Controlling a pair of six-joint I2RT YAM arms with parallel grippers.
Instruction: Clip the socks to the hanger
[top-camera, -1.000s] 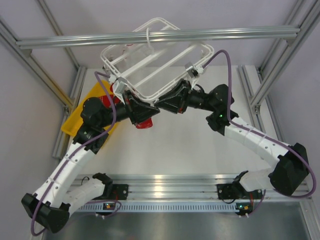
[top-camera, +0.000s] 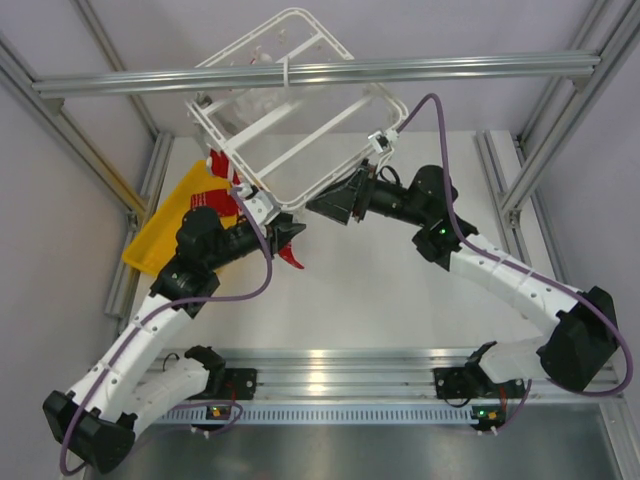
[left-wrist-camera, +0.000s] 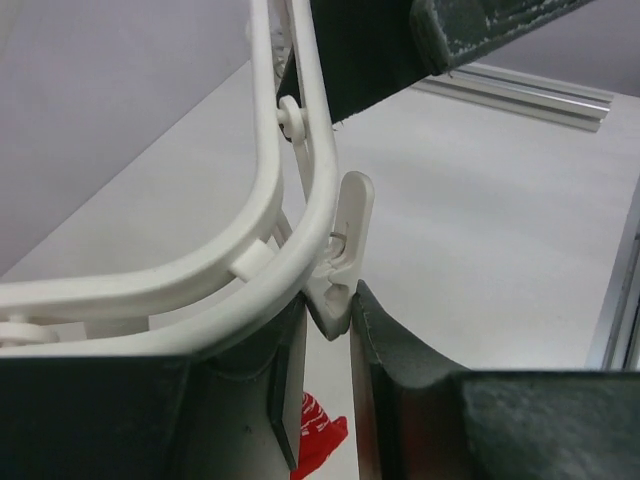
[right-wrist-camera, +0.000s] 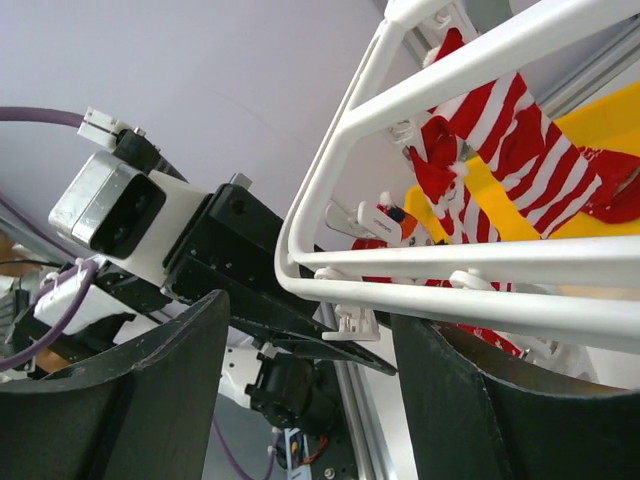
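The white hanger hangs tilted below the top bar. One of its white clips hangs at a rounded corner, its lower end between the fingertips of my left gripper, which stands part open with a gap below the clip. My right gripper is open, with the hanger's corner and that clip in sight beyond its fingers. Red-and-white striped socks hang at the hanger's far side in the right wrist view. A piece of red sock shows beyond the left fingers, partly hidden.
A yellow tray with red cloth lies at the left, partly behind the left arm. Both grippers are close together at the hanger's near corner. The white floor in front is clear.
The hanger has swung left and back. My left gripper has shifted a little left with its wrist turned, while the right arm has hardly moved. The red sock below the left gripper has turned.
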